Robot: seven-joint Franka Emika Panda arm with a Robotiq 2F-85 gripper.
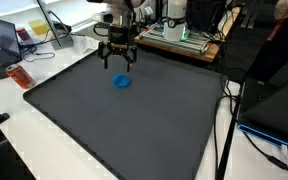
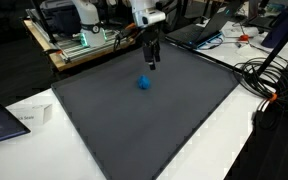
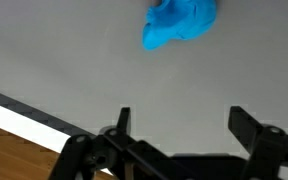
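A small crumpled blue cloth [image 1: 121, 80] lies on the dark grey mat, toward the robot's end. In the wrist view the blue cloth [image 3: 178, 21] shows at the top edge, beyond the fingertips and partly cut off. My gripper [image 1: 117, 61] hangs above the mat on the base side of the cloth, apart from it. In the wrist view the gripper is wide open, with only bare mat between its fingers. The second exterior view also has the blue cloth [image 2: 143, 82] lying clear in front of the gripper [image 2: 151, 63].
The dark mat [image 1: 134, 125] is otherwise bare, with wide free room in front of the cloth. An orange-red can [image 1: 20, 76] stands off its left edge beside a laptop [image 1: 11, 38]. Black cables [image 1: 224, 110] run along the right side.
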